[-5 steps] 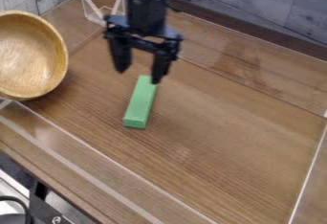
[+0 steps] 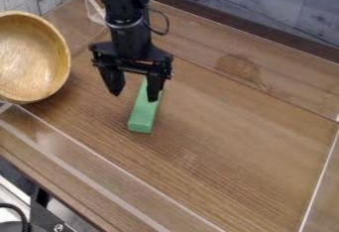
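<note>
My gripper (image 2: 135,81) is a black mechanism at the upper middle of the camera view, its fingers spread open with nothing visible between them. It hangs over the upper end of a green block (image 2: 143,115), which lies lengthwise on the wooden table. The gripper partly hides the top of the block, and whether it touches it is not clear.
A tan wooden bowl (image 2: 30,53) stands at the left. The wooden tabletop (image 2: 239,137) is bare on the right and at the front. A white frame edge runs along the lower right, and a dark cable lies at the bottom left.
My gripper has moved down the view and to the left from behind the block, and now sits closer over its upper end. The green block looks to be in the same place.
</note>
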